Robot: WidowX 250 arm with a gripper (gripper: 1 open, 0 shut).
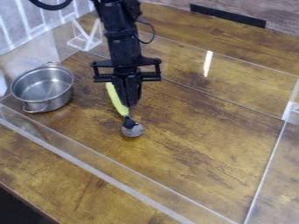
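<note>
My black gripper (126,87) hangs over a spoon-like utensil with a pale yellow handle (114,99) and a dark neck leading to a metal head (132,129), lying on the wooden table. The fingertips are low over the handle; I cannot tell whether they touch it or how wide they stand. A steel pot (44,87) sits to the left.
The wooden table (211,131) is clear to the right and in front. Transparent panels or edges border the work area at the left, back and right. A small white strip (208,63) shows at the back right.
</note>
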